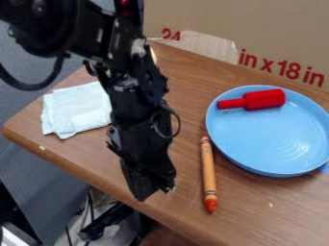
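My black gripper (148,181) hangs over the wooden table, left of an orange crayon (209,181) that lies along the front part of the table. Its fingers point down and hide each other, so I cannot see whether they are open or shut. A blue plate (276,144) sits on the right, with a red cylindrical object with a handle (263,99) on its upper rim area. A folded white cloth (71,110) lies to the left, behind the arm.
A cardboard box (257,34) stands along the back. The table's front-left edge runs below the gripper, with the floor and dark objects beyond. Bare wood lies between cloth and edge.
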